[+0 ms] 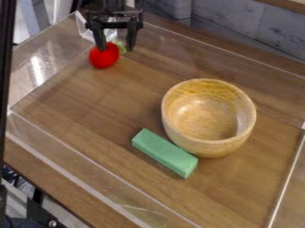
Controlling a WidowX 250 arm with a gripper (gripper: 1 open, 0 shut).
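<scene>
The dark gripper (116, 40) hangs at the top left, its fingers pointing down just over a round red object (103, 57) with a bit of green at its right side. Whether the fingers touch it or hold anything is unclear. A pale wooden bowl (209, 99) stands at the right, and a green block (163, 153) lies below it, toward the front.
A wooden wall (238, 13) runs along the back right. The middle and front left of the tabletop (84, 120) are clear. Something white and thin is partly hidden behind the gripper at the back left.
</scene>
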